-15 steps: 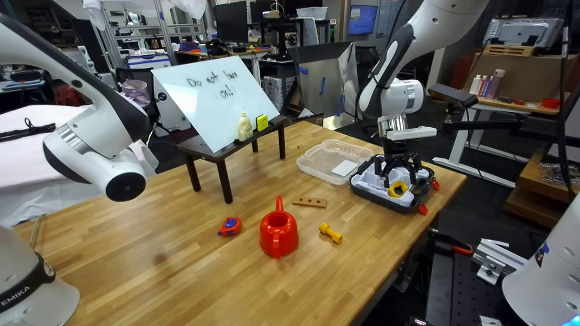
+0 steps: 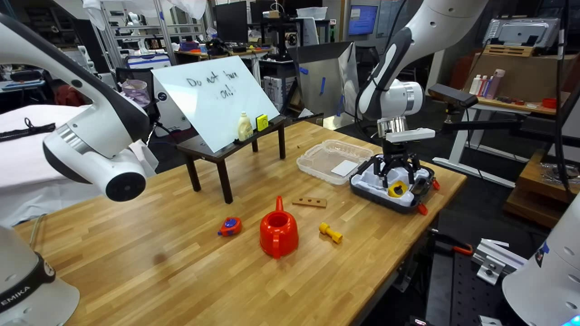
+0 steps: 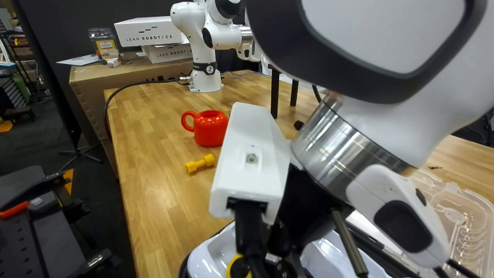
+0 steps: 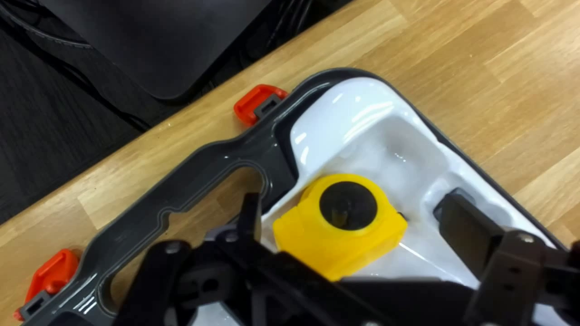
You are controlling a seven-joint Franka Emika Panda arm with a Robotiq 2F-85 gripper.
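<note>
A yellow toy tape measure (image 4: 304, 228) with a black disc lies in a white moulded tray (image 4: 405, 144) inside a black case (image 4: 187, 176). In exterior view 1 the same yellow piece (image 2: 397, 189) shows just below my gripper (image 2: 399, 180), which is over the case. Its fingers stand open; in the wrist view one of its dark fingers (image 4: 468, 231) is to the right of the yellow piece and the other to the left. Nothing is gripped. In exterior view 2 my wrist hides most of the case.
On the table are a red watering can (image 2: 278, 234), a yellow dumbbell-like piece (image 2: 330, 233), a small red and blue toy (image 2: 230, 226) and a wooden strip (image 2: 309, 202). A clear plastic lid (image 2: 321, 163) adjoins the case. A whiteboard (image 2: 217, 98) leans behind. The table's front left is clear.
My arm and gripper have barely shifted over the case. The yellow piece and the other objects look unmoved.
</note>
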